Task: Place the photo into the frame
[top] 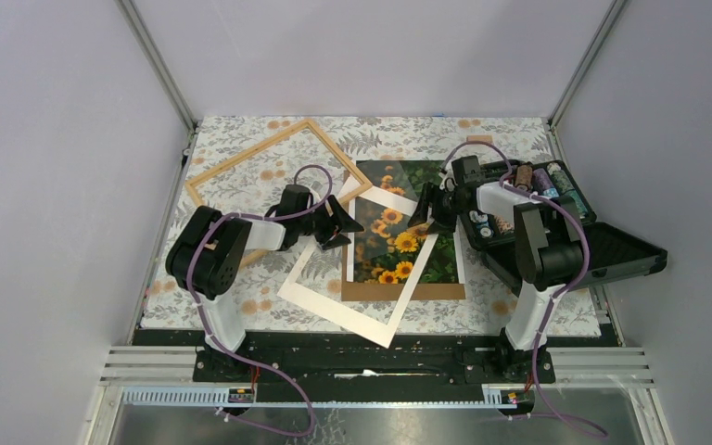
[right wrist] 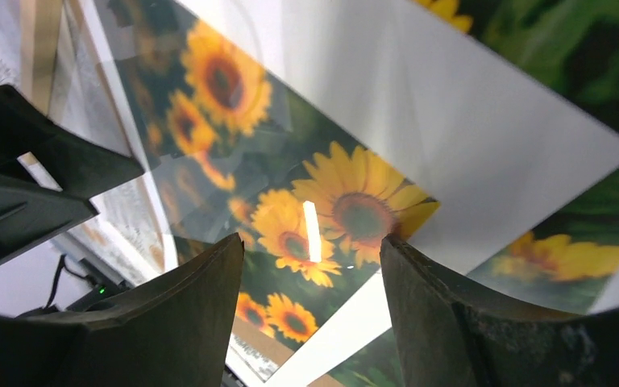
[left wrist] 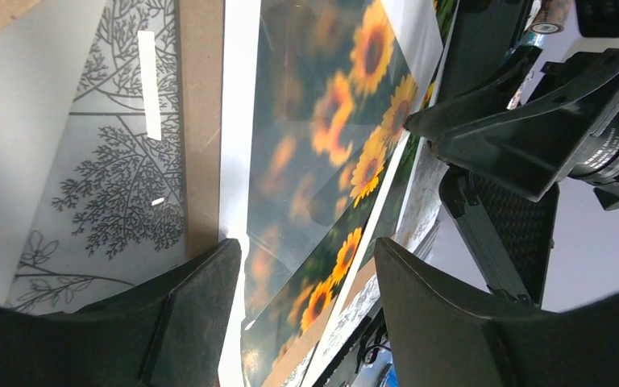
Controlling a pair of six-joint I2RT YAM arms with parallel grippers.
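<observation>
The sunflower photo (top: 394, 243) lies on a brown backing board (top: 403, 291) in the middle of the table. Across it, turned at an angle, is a white mat (top: 337, 311), its near corner reaching past the board's front edge. The light wooden frame (top: 246, 156) rests at the back left, partly hidden by my left arm. My left gripper has its fingers apart over the photo's left side, nothing clearly held. On the other side, the right gripper is low over the photo and the mat's right strip, fingers also apart.
On the right stands an open black case (top: 616, 257) holding several rolled items. A small wooden block (top: 479, 139) sits at the back edge. My grippers face each other across the photo with little room between. The front left of the patterned cloth is free.
</observation>
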